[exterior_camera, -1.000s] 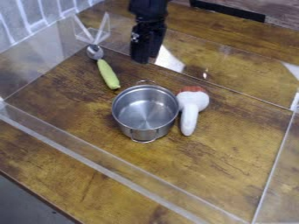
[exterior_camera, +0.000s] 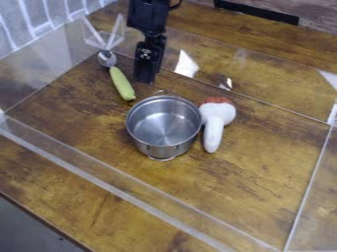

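Note:
The black gripper hangs at the top of the view, behind the steel pot and to the right of a yellow-green corn-like object. Its fingers point down with nothing seen between them. A silver utensil head lies just beyond the yellow object. Right of the pot lies a white object with a rounded head and handle, with something reddish behind its head.
Clear plastic walls surround the wooden table. The front and right of the table inside the walls are mostly clear.
Over the last second the gripper has moved left, toward the yellow object, and slightly lower. The pot and other objects have not moved.

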